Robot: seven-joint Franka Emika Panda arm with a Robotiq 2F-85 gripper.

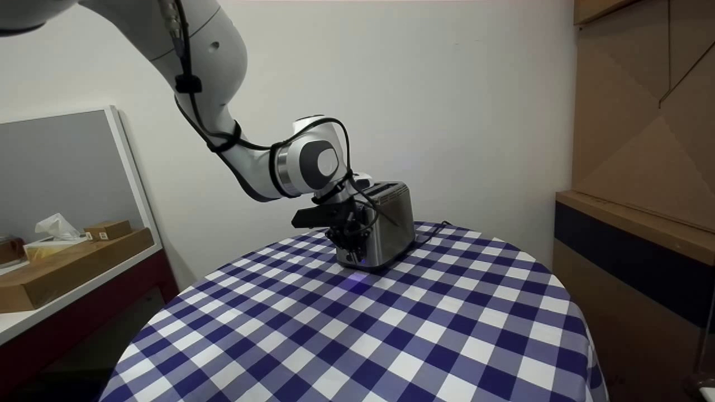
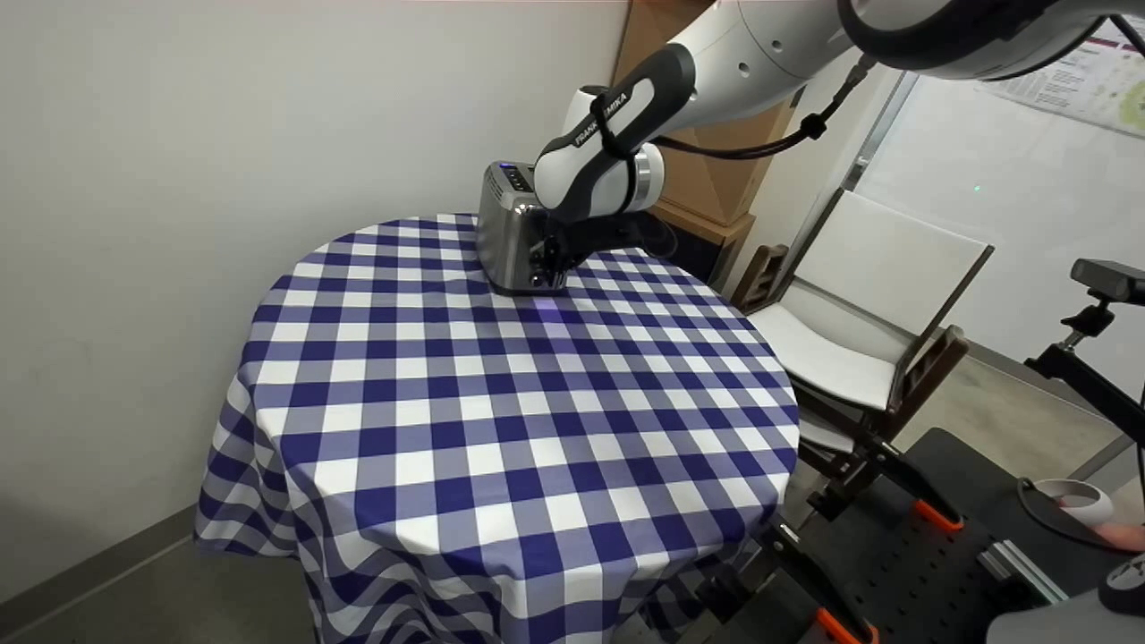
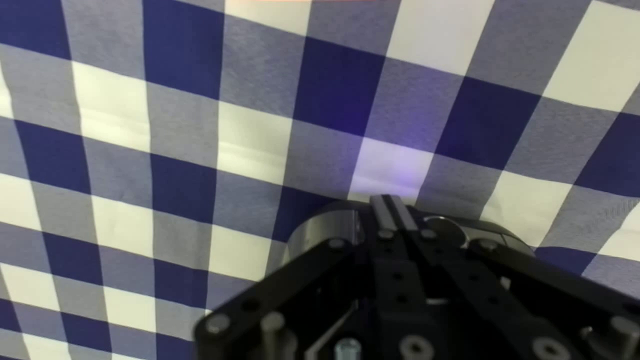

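Note:
A steel toaster [image 1: 397,224] stands upright near the far side of the round table, and in the second exterior view its side [image 2: 496,238] shows left of the arm. My gripper is shut, with nothing visible between its fingers. It points down in front of the toaster's near end, close to the lower controls. Part of the toaster's base [image 3: 327,231] shows behind the fingers in the wrist view. Whether the fingertips touch the toaster is hard to tell. A purple glow falls on the cloth just in front.
A blue and white checked cloth [image 1: 375,321] covers the table, which is otherwise clear. The toaster's black cord [image 1: 437,231] runs off behind it. A wall rises behind, and cardboard [image 1: 637,134] stands at the right.

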